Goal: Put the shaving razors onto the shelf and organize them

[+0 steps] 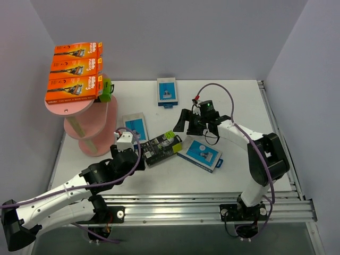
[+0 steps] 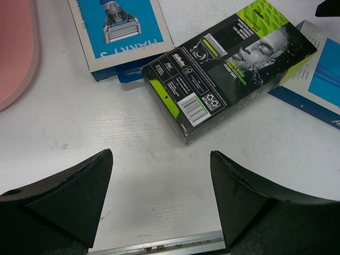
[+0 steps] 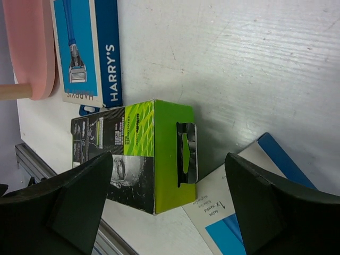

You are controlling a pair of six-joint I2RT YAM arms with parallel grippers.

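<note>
A black and green Gillette box (image 1: 161, 147) lies flat and slanted on the table, mid-front. In the left wrist view, my left gripper is open, nothing between its fingers, with the box's near corner just beyond its fingertips. My right gripper is also open, its fingers above the box's green hook end. On the pink shelf (image 1: 101, 130) at left, three orange razor boxes (image 1: 70, 88) fill the top tier. Part of a green box (image 1: 108, 89) shows under them. Blue Harry's boxes lie at the box's upper left (image 1: 135, 126) and right (image 1: 201, 154).
Another blue box (image 1: 167, 92) lies alone near the back wall. The table (image 1: 241, 106) is bare at the right and along its front strip. A metal rail (image 1: 175, 202) runs along the front edge.
</note>
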